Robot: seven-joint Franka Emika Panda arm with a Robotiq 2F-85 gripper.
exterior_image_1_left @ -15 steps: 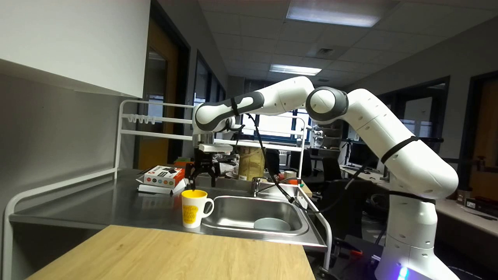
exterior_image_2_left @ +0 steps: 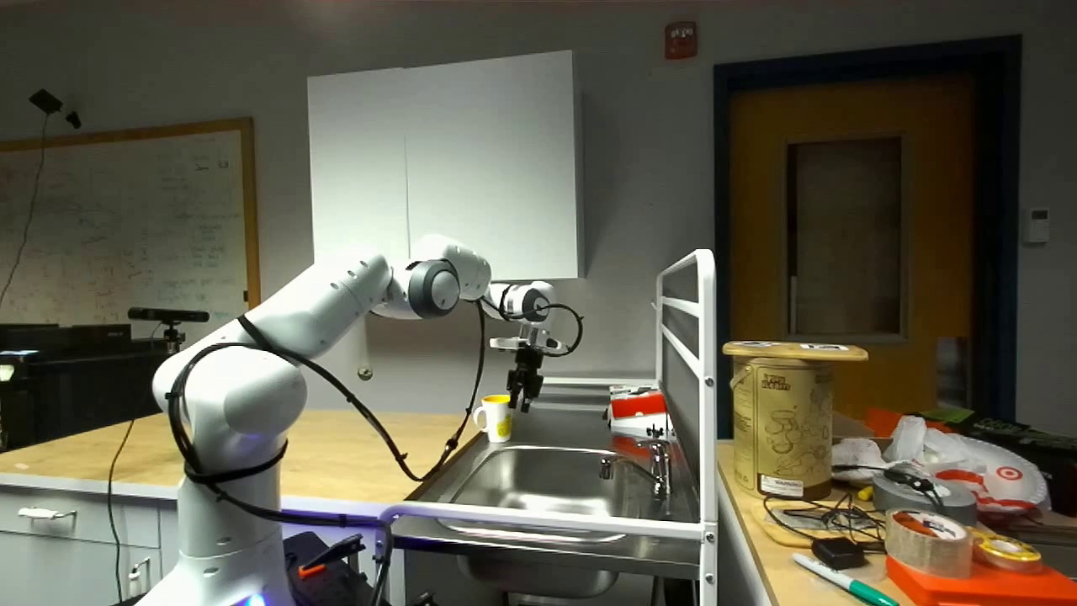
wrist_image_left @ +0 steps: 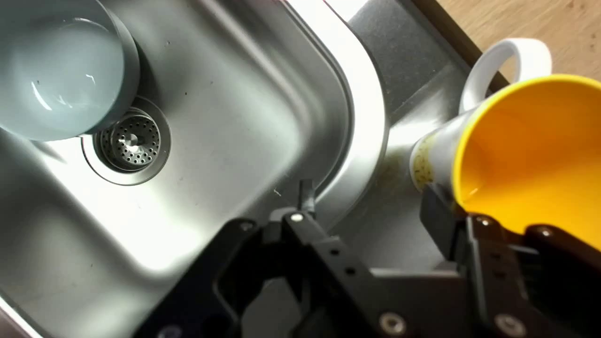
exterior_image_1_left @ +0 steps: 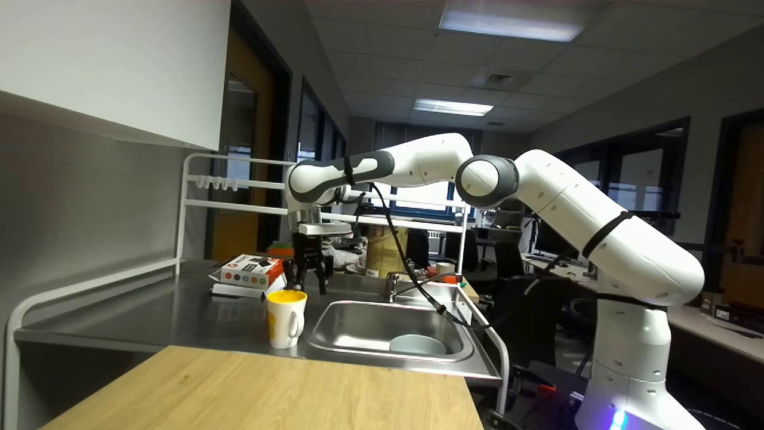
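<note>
My gripper points down over the steel counter beside the sink, its black fingers part open with only bare counter and sink rim between them. A tall white mug [exterior_image_1_left: 286, 322] with a yellow inside and yellow print stands upright on the counter, left of the sink basin. In the wrist view the mug [wrist_image_left: 529, 163] is at the right, its handle toward the wooden top; one finger [wrist_image_left: 442, 219] overlaps the mug's near side, and whether they touch I cannot tell. The other finger [wrist_image_left: 307, 225] is over the sink's edge.
A pale grey-blue bowl [wrist_image_left: 62, 73] sits in the sink [wrist_image_left: 225, 112] by the drain. Red-and-white boxes [exterior_image_1_left: 250, 272] lie behind the mug. The faucet [exterior_image_1_left: 392, 285] rises at the basin's back; a wooden countertop [exterior_image_1_left: 272, 394] borders the front.
The mug has shifted slightly left in exterior view 1 and turned, its handle now facing the front. My arm has moved left and lower, and the fingers stand closer together.
</note>
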